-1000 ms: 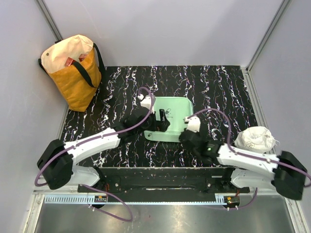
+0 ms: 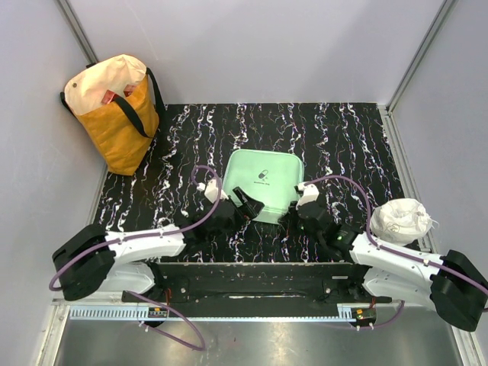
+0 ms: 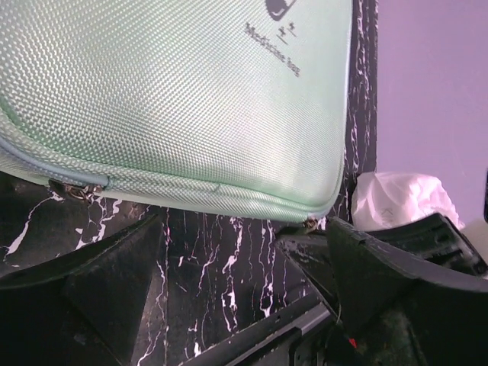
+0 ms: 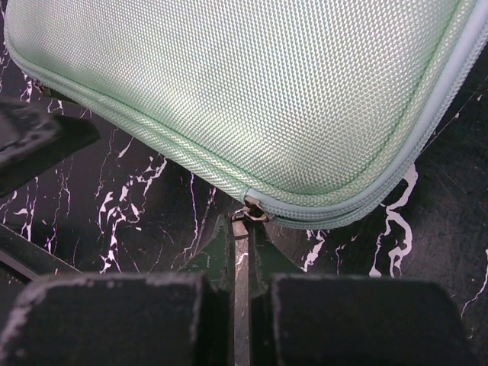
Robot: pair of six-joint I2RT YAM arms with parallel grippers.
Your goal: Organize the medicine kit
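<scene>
The mint-green medicine bag (image 2: 263, 171) lies closed near the table's middle, printed with a pill logo. My right gripper is shut on a zipper pull (image 4: 252, 210) at the bag's front right corner. My left gripper (image 2: 248, 204) is over the bag's front left part, its fingers apart with nothing seen between them. In the left wrist view another zipper pull (image 3: 76, 187) sits on the bag's front edge, close to one finger.
An orange tote bag (image 2: 118, 126) stands at the back left. A white bag (image 2: 400, 221) sits at the right edge. Walls bound the dark marble table (image 2: 206, 126) at back and sides.
My left gripper has moved toward the front of the bag from further back and changed its angle. My right gripper stays at the front right corner.
</scene>
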